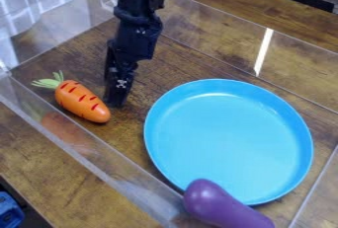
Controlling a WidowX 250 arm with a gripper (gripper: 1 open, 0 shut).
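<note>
My black gripper (pixel 118 82) is low over the wooden table, its fingers open, just behind and right of a toy carrot (pixel 82 100) with green leaves. A light blue plate (pixel 227 141) lies to the right of the carrot. A purple eggplant (pixel 224 206) lies at the plate's near edge, at the bottom right.
Clear plastic walls border the area at the left and around it. A blue object (pixel 7 211) shows at the lower left corner, outside the wall. The wooden surface (pixel 199 54) behind the plate is clear.
</note>
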